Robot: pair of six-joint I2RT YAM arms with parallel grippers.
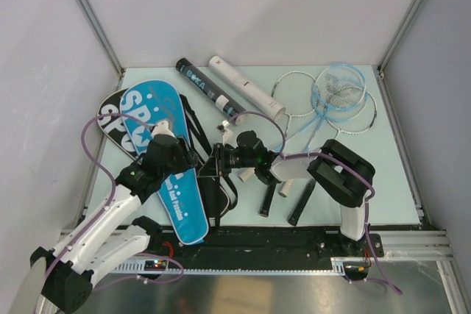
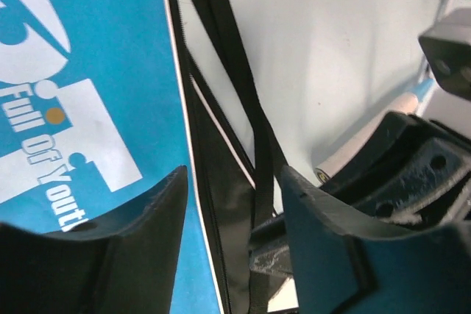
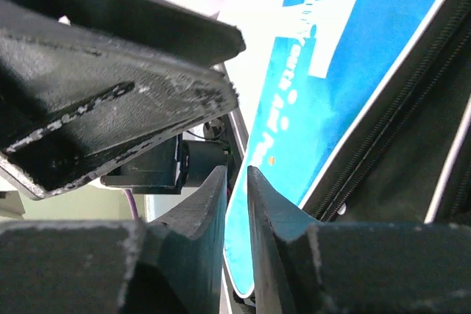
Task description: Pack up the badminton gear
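A long blue racket bag (image 1: 154,112) with white print lies slanted at the left of the table, its black side and strap (image 1: 195,123) along its right edge. My left gripper (image 1: 192,162) is over the bag's lower half; in the left wrist view its fingers (image 2: 165,207) are apart, above the blue edge and black strap, nothing visibly held. Close on its right is my right gripper (image 1: 204,172). In the right wrist view, its fingers (image 3: 213,196) are almost together over the bag, and the bag's blue face can be seen between them.
A second, black bag (image 1: 112,119) lies partly under the blue one. Two tubes, one black (image 1: 213,87) and one white (image 1: 246,87), lie at the back. Rackets with dark handles (image 1: 302,202) and a blue racket head (image 1: 338,92) lie to the right. The table's front right corner is clear.
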